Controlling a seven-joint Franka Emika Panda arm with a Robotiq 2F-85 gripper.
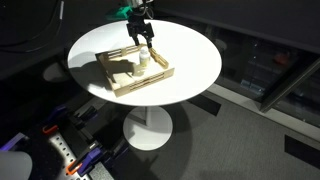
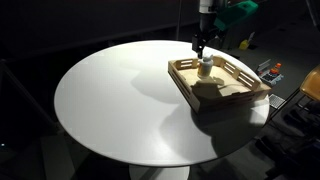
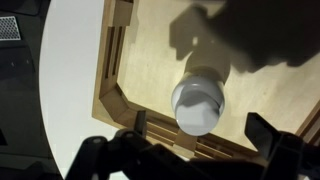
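A white bottle or jar (image 3: 198, 103) stands upright inside a shallow wooden tray (image 3: 120, 105), close to one of its slotted walls in the wrist view. In exterior view 2 the same bottle (image 2: 205, 67) rises above the tray's rim (image 2: 215, 101). My gripper is open, its two dark fingers set wide apart with the bottle's top showing between and just beyond them. From the side, the gripper (image 2: 198, 48) hangs above the bottle. I see no contact between them.
The tray rests on a round white table (image 2: 120, 95), near its edge. Much of the tabletop is bare. Dark floor (image 1: 240, 140) surrounds the table's pedestal. Cables and equipment (image 1: 75, 160) lie at the lower left of exterior view 1.
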